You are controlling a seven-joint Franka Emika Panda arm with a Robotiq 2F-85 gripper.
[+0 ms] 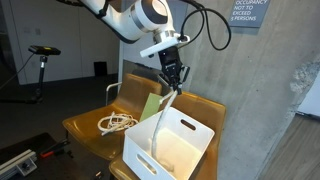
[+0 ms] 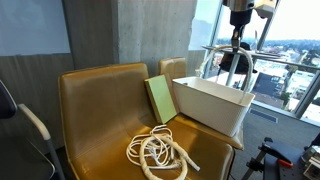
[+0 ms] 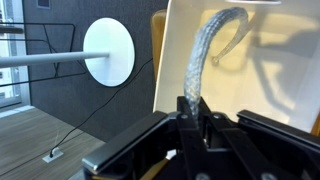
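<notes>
A thick white rope (image 3: pixel 208 45) is pinched in my gripper, which is shut on it. The gripper (image 1: pixel 174 84) hangs just above the white bin (image 1: pixel 140 156), and the rope (image 1: pixel 156 132) droops from it down into the bin. In exterior view 2 a loop of the rope (image 2: pixel 248 64) shows over the bin (image 2: pixel 205 101). From the wrist view, the bin's pale inside (image 3: pixel 262 75) lies below the fingers, with part of the rope resting in it.
Another rope, coiled (image 2: pixel 160 150), lies on the brown seat (image 2: pixel 110 168) left of the bin. A green book or box (image 2: pixel 160 98) leans against the seat back beside the bin. A concrete wall (image 1: pixel 230 75) rises behind the chairs.
</notes>
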